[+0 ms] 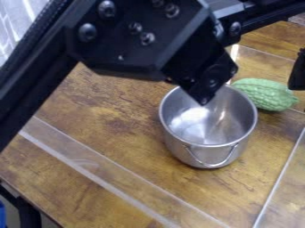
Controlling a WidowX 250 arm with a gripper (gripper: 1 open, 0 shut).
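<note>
A steel pot (208, 138) with a thin wire handle stands upright on the wooden table, beneath the black arm. A green bitter melon (265, 93) lies just behind it to the right. The gripper (298, 73) is only partly visible at the right edge, beside the melon; whether it is open or shut is not clear.
The big black arm links cover the upper left. The wooden table (95, 134) is clear to the left and front of the pot, with clear strips along it. A small blue object sits at the lower left corner.
</note>
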